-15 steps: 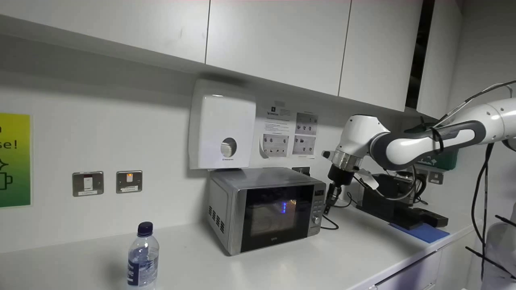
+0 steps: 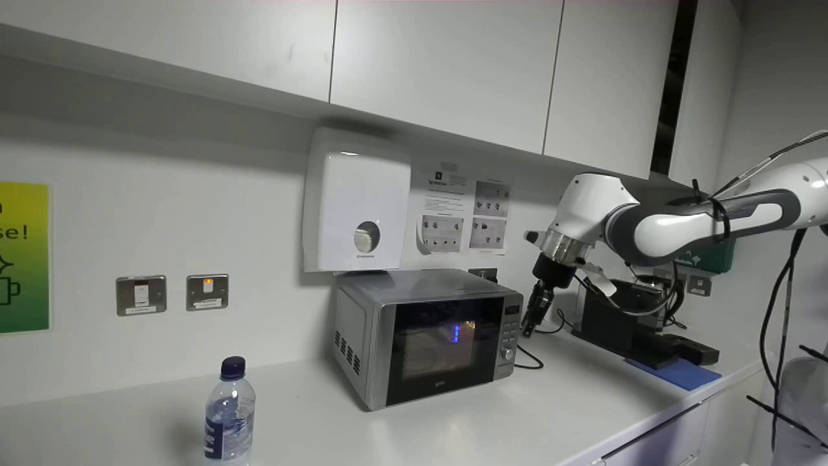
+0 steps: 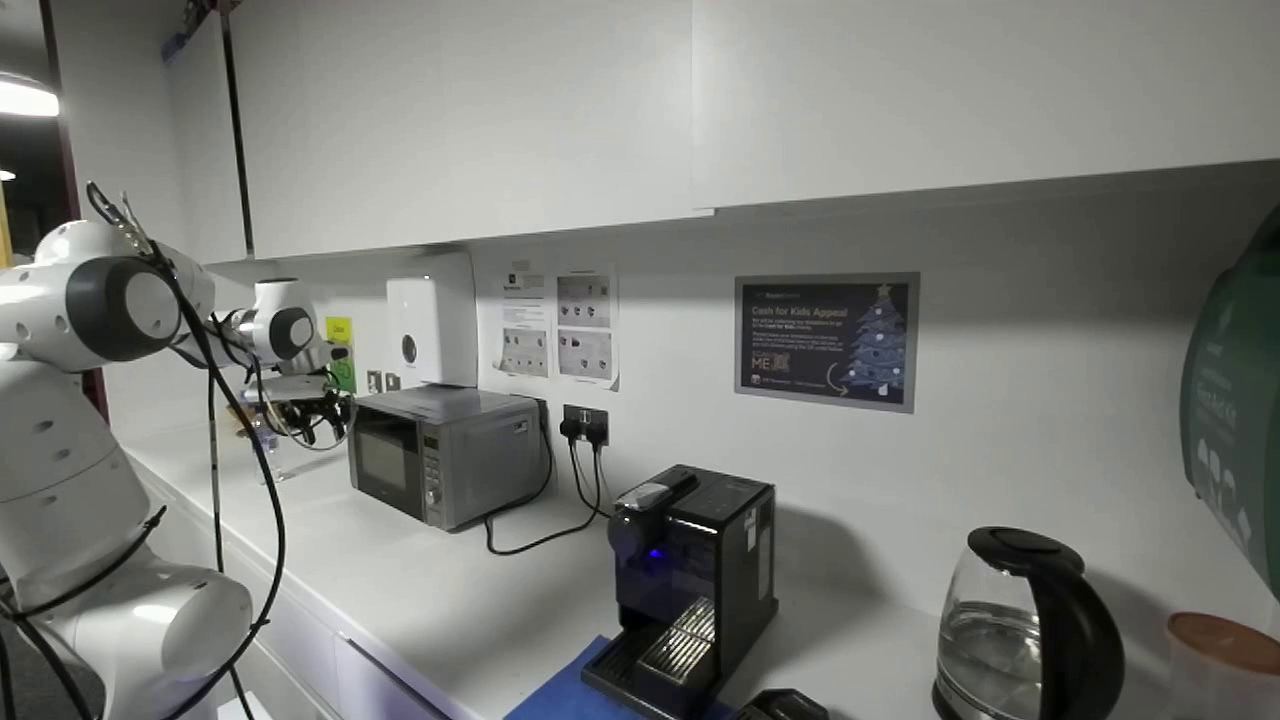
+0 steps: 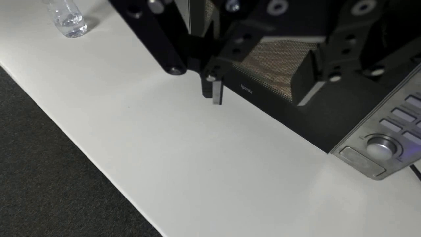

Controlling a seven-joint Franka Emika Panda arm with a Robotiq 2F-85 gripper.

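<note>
My gripper is open, its two fingers (image 4: 217,92) spread well apart with nothing between them. Behind them in the wrist view is the dark door of a silver microwave (image 4: 246,89), which looks closed in exterior view 1. Also in exterior view 1, the gripper (image 2: 531,320) points down and overlaps the right edge of the microwave (image 2: 435,287). A clear water bottle (image 2: 229,419) with a dark blue cap stands upright on the counter, left of the microwave and well apart from the gripper.
In exterior view 2, a black coffee machine (image 3: 738,576) stands by a blue mat (image 3: 558,690), with a glass kettle (image 3: 990,636) farther right. Cupboards (image 2: 442,62) hang overhead. The counter (image 4: 189,158) before the microwave is bare; its front edge drops to dark floor.
In exterior view 1 the gripper has risen a little and shifted slightly right, the arm's wrist tilting with it. Bottle and microwave have not moved.
</note>
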